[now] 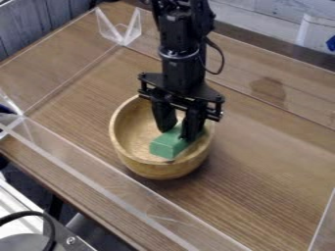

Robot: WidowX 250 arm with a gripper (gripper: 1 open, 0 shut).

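In the camera view a round tan wooden bowl [135, 147] stands on the wooden table, with a small green block [169, 146] inside it. My black gripper [179, 129] reaches down from above into the bowl and is shut on the green block, whose upper end is partly hidden by the fingers.
The wooden tabletop [262, 176] is clear to the right and to the upper left of the bowl. Clear plastic edges line the left and back. Dark cables and a white object lie off the table at the lower left.
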